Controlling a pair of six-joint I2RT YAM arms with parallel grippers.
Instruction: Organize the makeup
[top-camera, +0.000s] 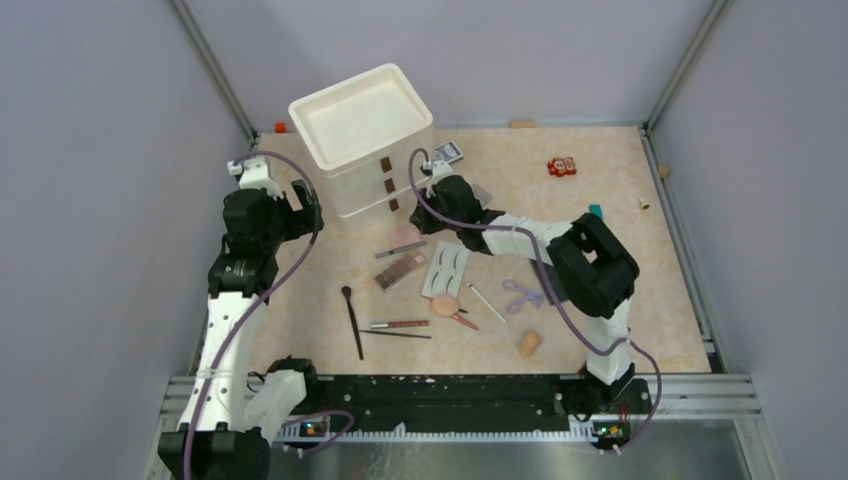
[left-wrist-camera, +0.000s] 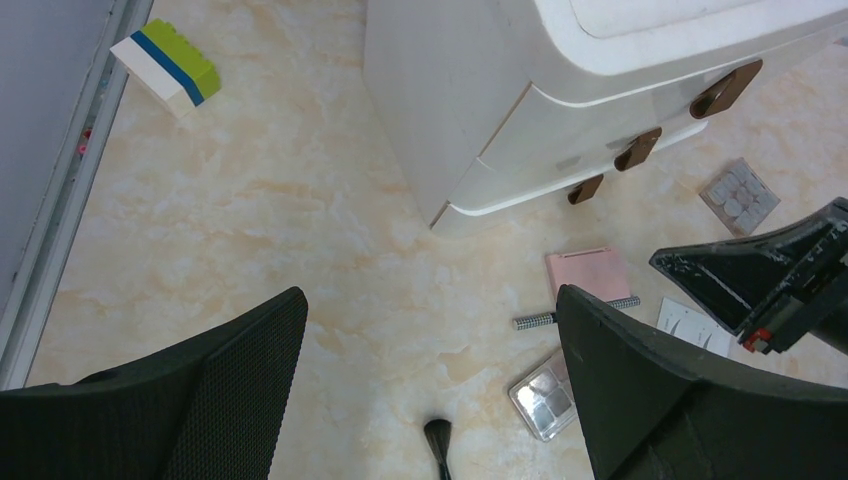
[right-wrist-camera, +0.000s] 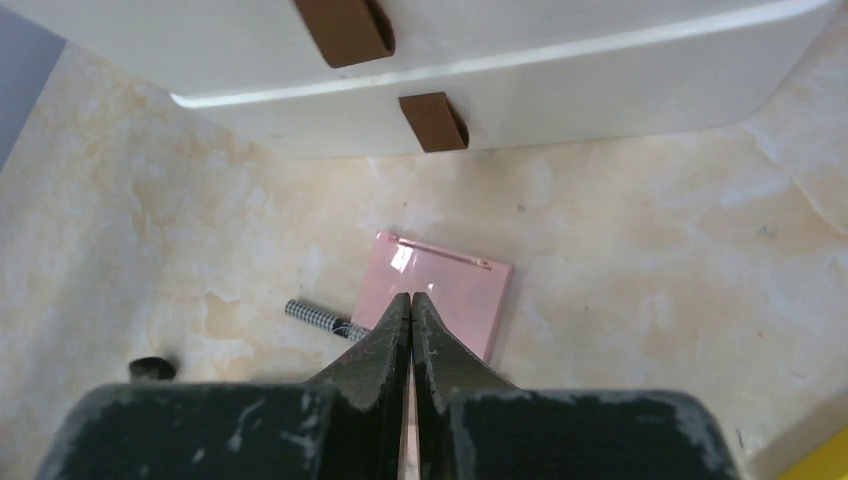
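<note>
The white drawer organizer (top-camera: 360, 170) stands at the back with brown pull tabs. My right gripper is shut with nothing seen between its tips, over a pink compact (right-wrist-camera: 450, 290) and beside a spiral-handled stick (right-wrist-camera: 318, 318) in front of the drawers. My left gripper stands open above bare table at the left. Around the middle lie an eyeshadow palette (top-camera: 400, 269), a lash tray (top-camera: 447, 262), brushes (top-camera: 350, 315), a red-brown pencil (top-camera: 395, 325), a round pink brush (top-camera: 445, 305), a white pencil (top-camera: 486, 301) and a sponge (top-camera: 530, 342).
Lilac scissors (top-camera: 522, 295) lie near my right arm. A red toy (top-camera: 562, 166) and a teal block (top-camera: 595, 211) are on the right. A green-white block (left-wrist-camera: 170, 65) sits at the left back. The table's right side is fairly clear.
</note>
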